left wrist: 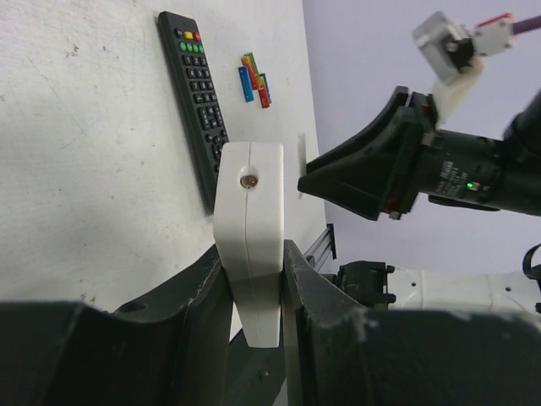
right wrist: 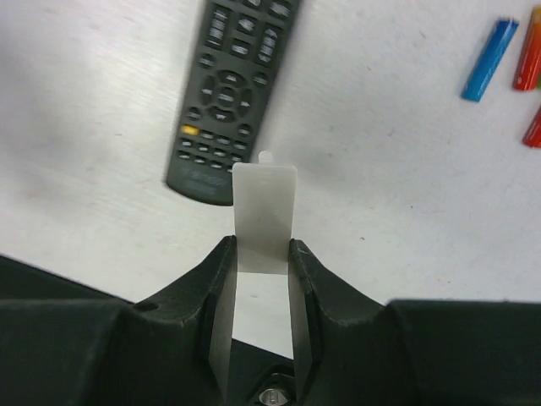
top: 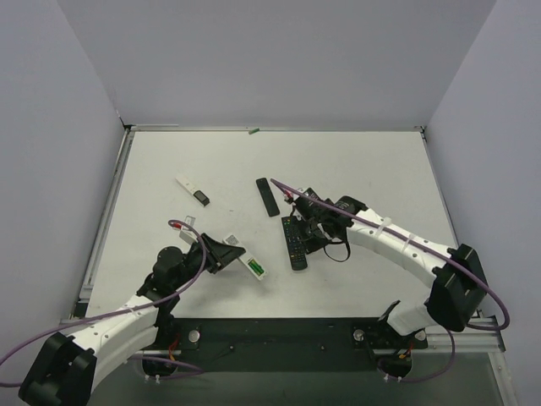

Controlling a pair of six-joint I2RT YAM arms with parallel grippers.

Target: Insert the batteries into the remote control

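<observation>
My left gripper is shut on a white remote (left wrist: 248, 220); from above, this remote (top: 245, 258) has green showing in its lower section. My right gripper is shut on a small white flat piece (right wrist: 264, 207), likely a cover, held above the table near the black remote (right wrist: 228, 101). That black remote (top: 294, 245) lies between the two grippers. Loose batteries, blue (right wrist: 490, 59), red (right wrist: 528, 51) and others, lie to the right of it in the right wrist view.
A black flat piece (top: 267, 196) lies behind the black remote, and a white remote (top: 193, 190) lies at the back left. A small green item (top: 254, 131) is at the far edge. The back of the table is largely clear.
</observation>
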